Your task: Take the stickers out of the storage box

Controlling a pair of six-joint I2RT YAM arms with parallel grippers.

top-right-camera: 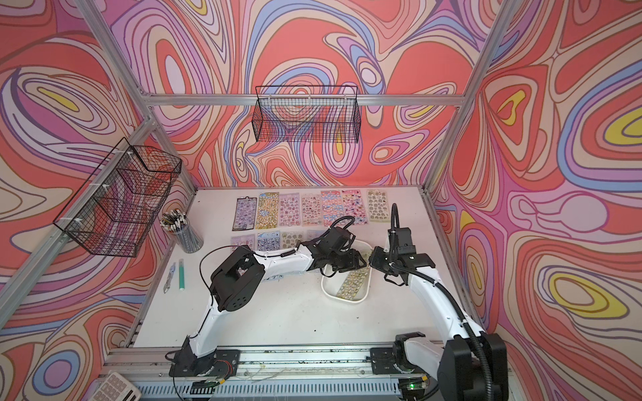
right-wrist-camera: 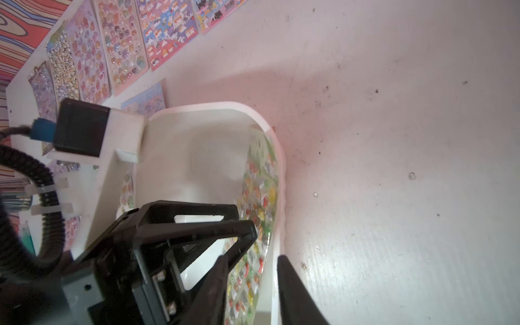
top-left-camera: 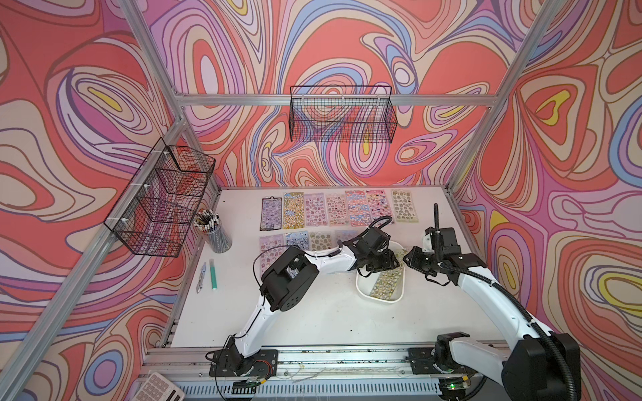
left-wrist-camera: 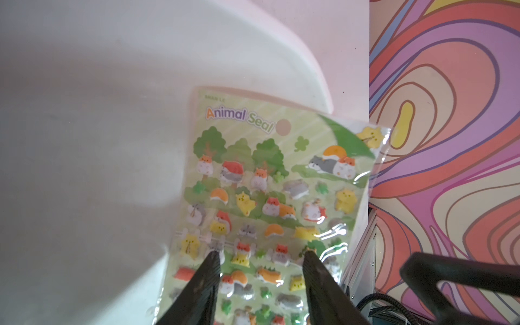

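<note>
A white storage box [top-left-camera: 361,292] stands right of the table's middle. Inside it leans a green "Animal Seal" sticker sheet [left-wrist-camera: 238,189], its right edge tilted up against the box's right wall. My left gripper is over this sheet, fingers apart, nothing seen gripped between them. At the box's right rim is my right gripper, its fingers apart, one to each side of the wall's edge. The same sheet [right-wrist-camera: 259,189] shows between those fingers in the right wrist view. Whether either gripper touches the sheet, I cannot tell.
Several sticker sheets lie in a row [top-left-camera: 315,209] at the back, and more in a second row [top-left-camera: 271,247] in front. A pen holder [top-left-camera: 217,237] and a green cutter [top-left-camera: 213,274] are at the left. The front of the table is clear.
</note>
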